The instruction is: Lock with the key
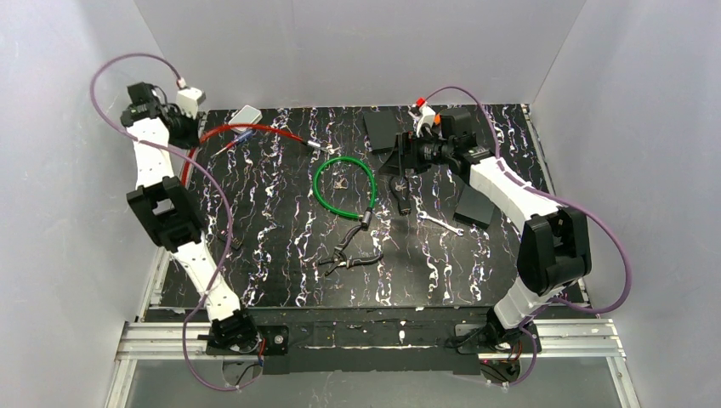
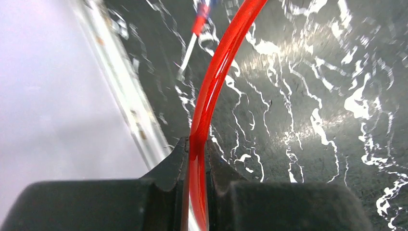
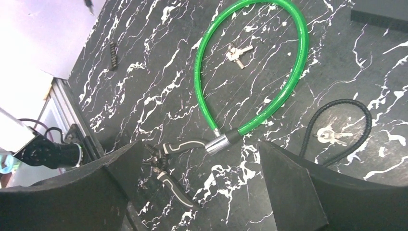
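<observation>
In the left wrist view, my left gripper is shut on the red cable lock (image 2: 216, 72). From there the cable arcs over the table to its metal lock end (image 1: 316, 146), seen in the top view. My right gripper hangs open above the middle of the table, empty between its fingers. Under it lies the green cable lock (image 3: 302, 48) with its metal cylinder (image 3: 223, 142). Keys (image 3: 235, 54) rest inside the green loop. Another set of keys (image 3: 329, 135) lies within the black cable loop (image 3: 368, 120).
Pliers (image 1: 350, 262) lie near the green lock's cylinder. A wrench (image 1: 442, 223), dark boxes (image 1: 380, 130) and a blue-and-red screwdriver (image 1: 235, 140) beside a white box (image 1: 246, 117) also lie about. The table's front left is mostly clear.
</observation>
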